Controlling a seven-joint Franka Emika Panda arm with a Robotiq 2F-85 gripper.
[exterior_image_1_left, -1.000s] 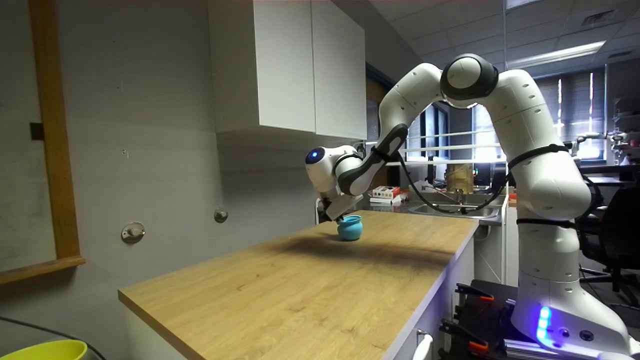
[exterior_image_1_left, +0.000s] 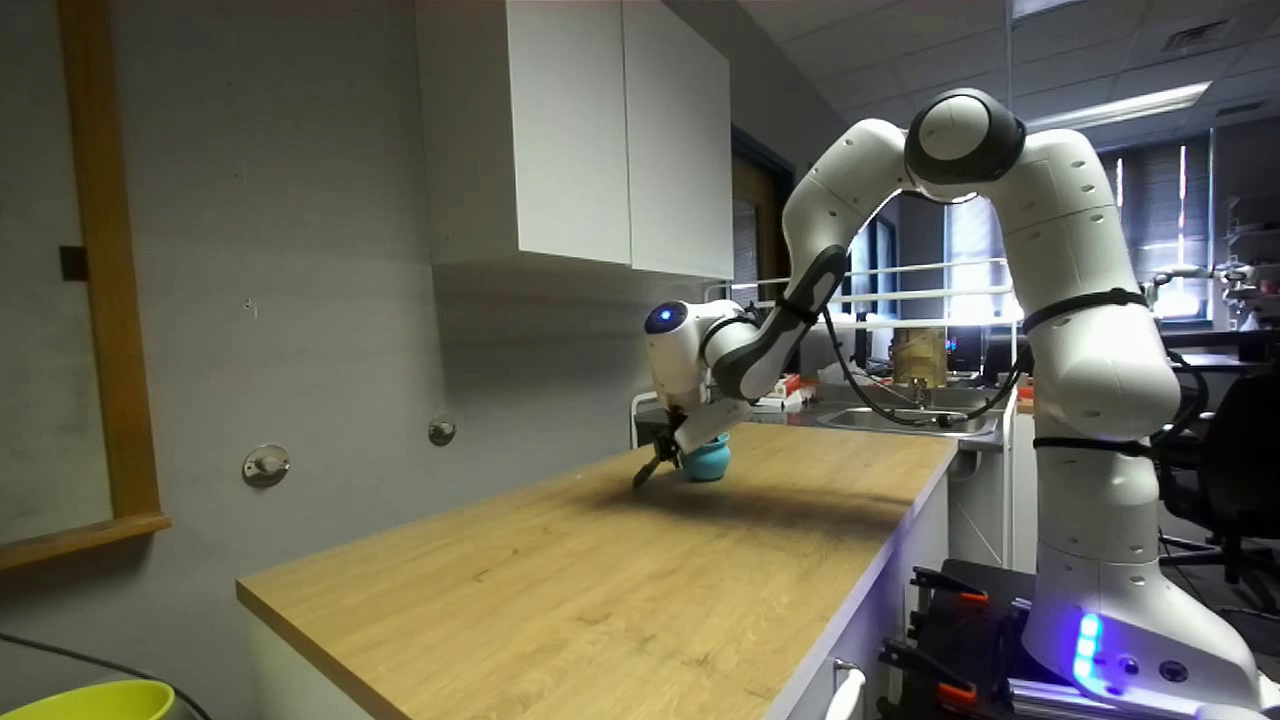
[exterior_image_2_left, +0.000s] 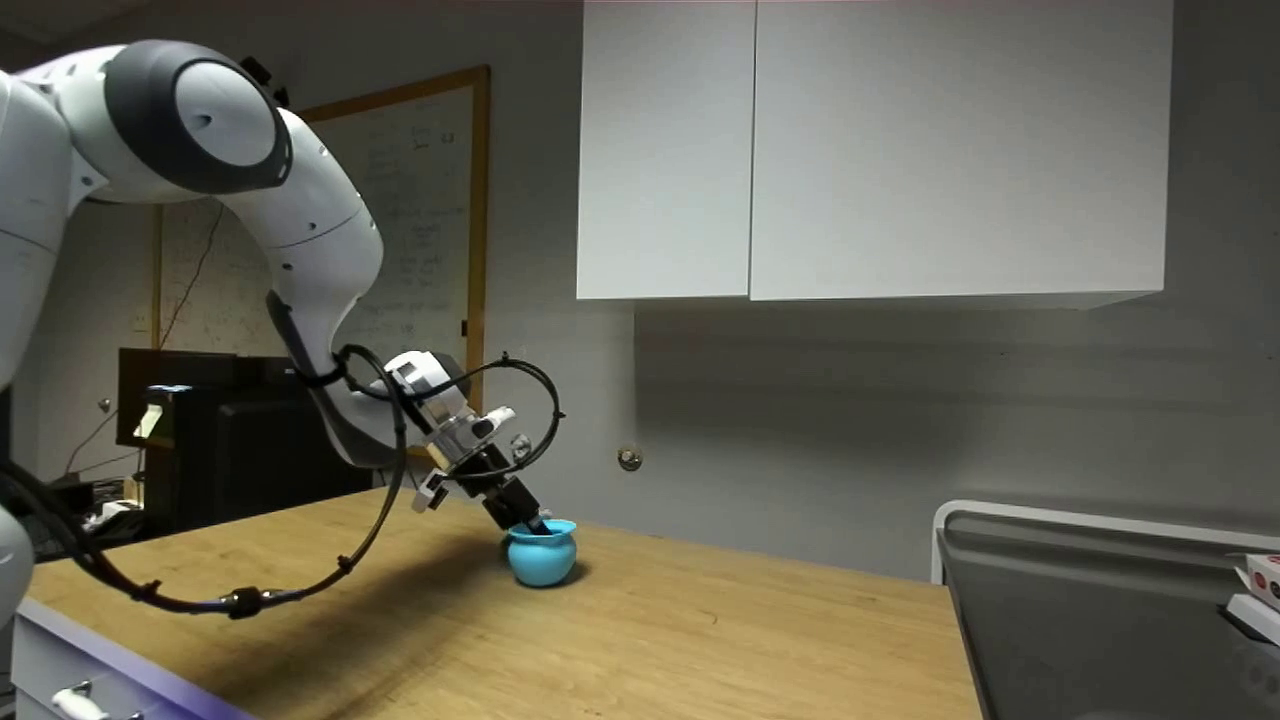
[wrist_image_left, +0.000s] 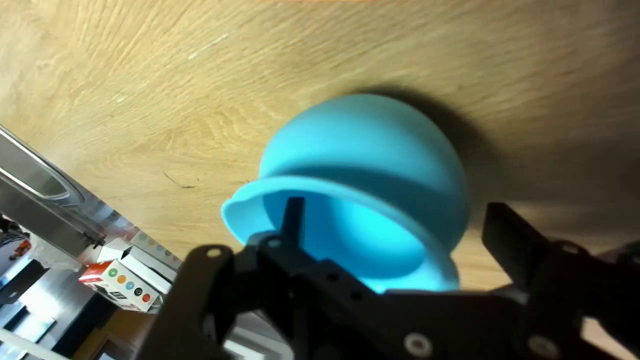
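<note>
A round turquoise pot (wrist_image_left: 366, 135) with a flared rim stands on the wooden counter (exterior_image_1_left: 540, 552). Exterior view 2 shows the pot (exterior_image_2_left: 542, 557) upright, with my gripper (exterior_image_2_left: 525, 526) coming down at a slant from the left to its mouth. In the wrist view my gripper is open, its fingers apart on either side of the pot's rim. One of the fingers (wrist_image_left: 292, 221) reaches into the mouth; the other is outside, past the rim at the right. Neither visibly grips the wall. From exterior view 1, one dark finger shows left of the pot (exterior_image_1_left: 708, 461).
White cabinets (exterior_image_1_left: 624, 144) hang on the wall above the counter. A sink (exterior_image_1_left: 864, 418) and a small white-and-red box (wrist_image_left: 120, 285) lie beyond its far end. The near part of the counter is bare. A cable loops along the arm.
My wrist has moved right and tilted in exterior view 1, and a dark marker now shows left of the pot. The pot appears slightly farther right.
</note>
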